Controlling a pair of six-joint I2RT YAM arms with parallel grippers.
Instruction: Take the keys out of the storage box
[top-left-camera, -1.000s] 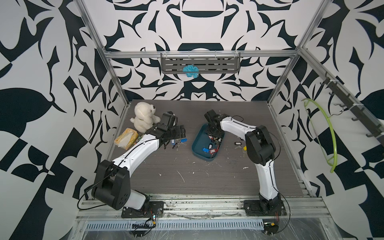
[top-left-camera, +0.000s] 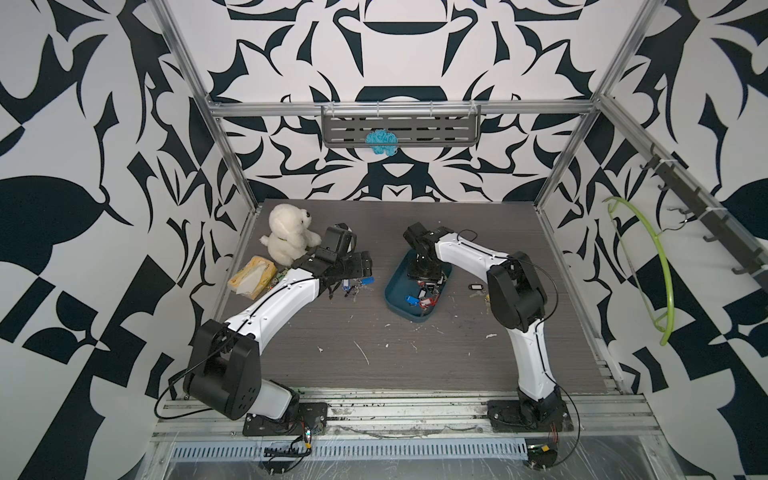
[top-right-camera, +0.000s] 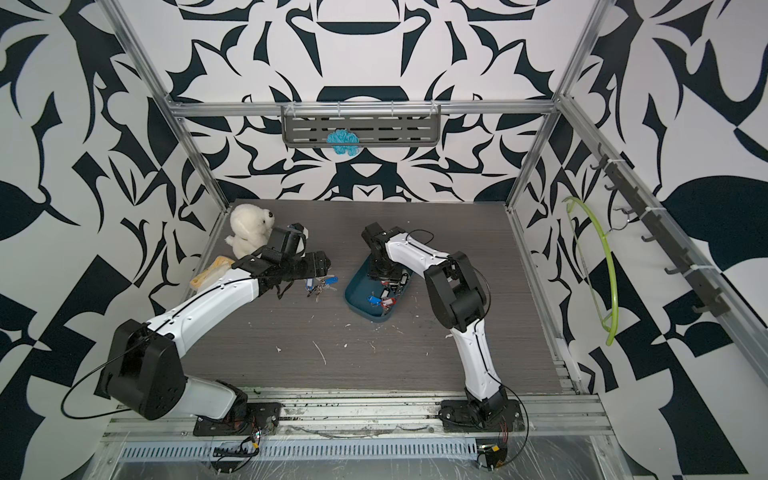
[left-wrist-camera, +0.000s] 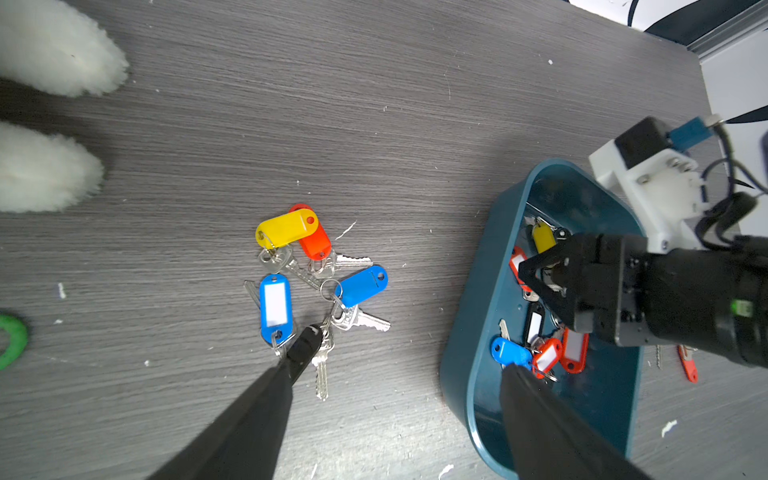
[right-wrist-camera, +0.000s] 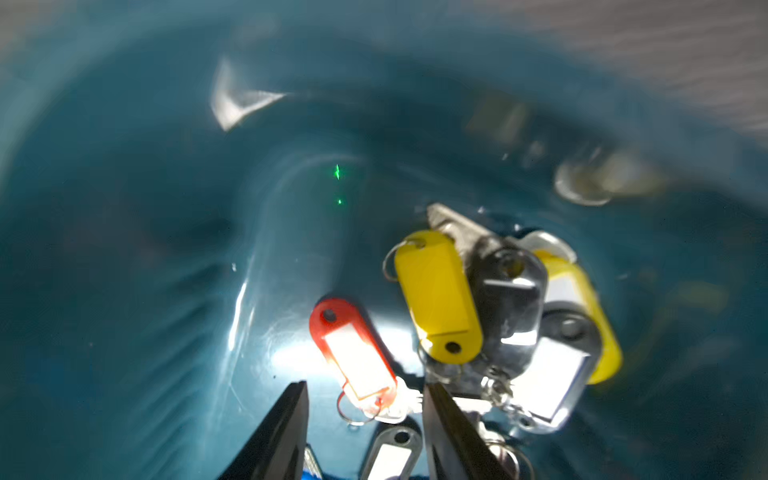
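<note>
The dark teal storage box (left-wrist-camera: 460, 352) stands mid-table and holds several keys with coloured tags. In the right wrist view a yellow-tagged key (right-wrist-camera: 438, 296), a black tag (right-wrist-camera: 508, 308) and others lie heaped, with a red-tagged key (right-wrist-camera: 352, 348) to their left. My right gripper is open inside the box, its fingertips on either side of the red tag's lower end, holding nothing. Over the table to the left hovers my open left gripper, empty. Beyond its fingers several keys lie on the table, with a yellow tag (left-wrist-camera: 286, 229) and a blue tag (left-wrist-camera: 362, 285).
A white plush bear (top-left-camera: 289, 232) and a yellow packet (top-left-camera: 253, 277) sit at the left edge. Right of the box lies a black tag (top-left-camera: 476, 286). The table's front is clear apart from scraps.
My right gripper has shifted toward the front and slightly left over the box. The left arm has stayed still.
</note>
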